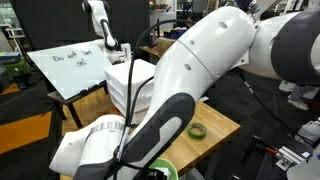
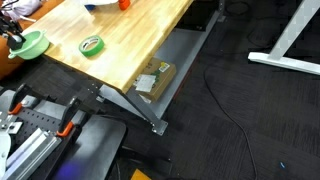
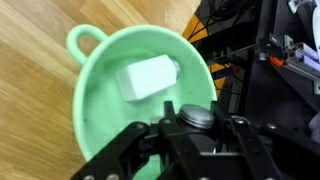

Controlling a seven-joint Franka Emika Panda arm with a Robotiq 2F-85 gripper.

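A pale green bowl (image 3: 95, 72) with a looped handle fills much of the wrist view; a white bottle (image 3: 148, 77) lies inside it. My gripper is over the bowl's lower right part, shut on a dark object with a round silvery end (image 3: 196, 116). The rest of that object is hidden between the dark fingers. In exterior view 2 the bowl (image 2: 33, 46) appears at the left edge, with the gripper (image 2: 15, 41) at its far side. From exterior view 1, the arm covers most of the bowl (image 1: 163, 167).
A green tape roll (image 2: 91, 45) lies on the wooden table (image 2: 125, 52), with bare wood around it. White boxes (image 1: 131, 84) stand behind the arm. The table's edge is close to the bowl, with dark floor beyond.
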